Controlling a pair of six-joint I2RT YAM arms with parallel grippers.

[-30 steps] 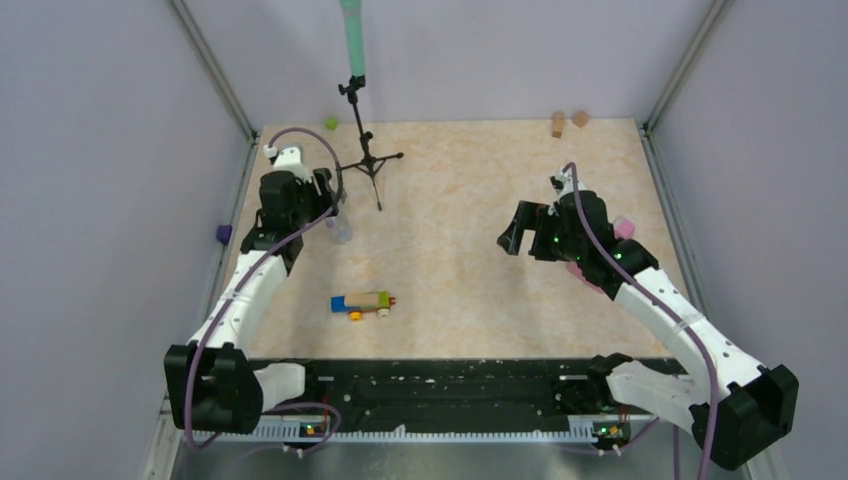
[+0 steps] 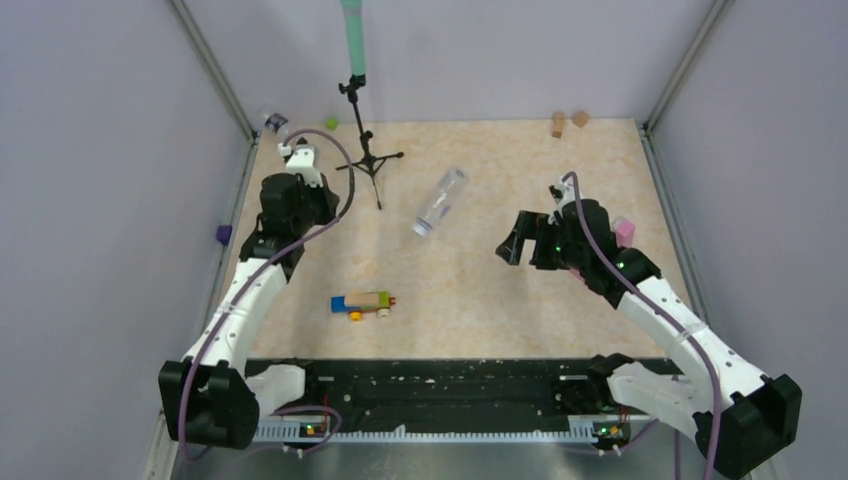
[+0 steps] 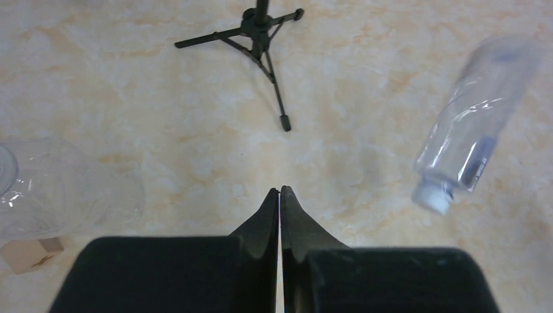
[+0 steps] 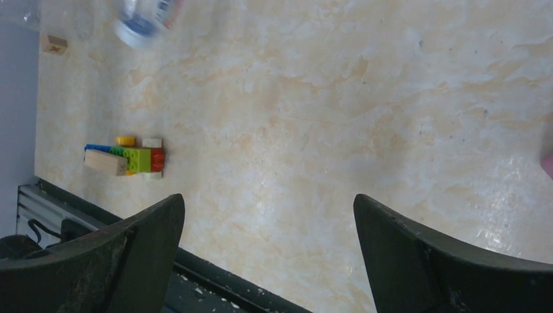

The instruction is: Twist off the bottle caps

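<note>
A clear bottle [image 2: 441, 200] is in mid-air over the middle of the table, its capped end toward the front left. The white cap [image 3: 433, 197] is on that bottle. Another clear bottle [image 3: 72, 189] lies at the left of the left wrist view; its mouth end reaches the edge, and whether it bears a cap I cannot tell. At the back left corner, a bottle [image 2: 276, 123] shows partly behind the left arm. My left gripper is shut with nothing visible between its fingertips, between the two nearer bottles. Over bare table, my right gripper stands open and empty.
A small black tripod [image 2: 370, 160] stands behind the left gripper. A toy-brick car [image 2: 363, 303] sits at the front left. Small wooden blocks [image 2: 558, 124] lie at the back right, pink pieces [image 2: 624, 231] beside the right arm. Front centre is clear.
A bottle lying beside the left gripper is gone from there; one is now flying above mid-table, and another shows in the back left corner. The left gripper moved slightly; the right arm shifted a little.
</note>
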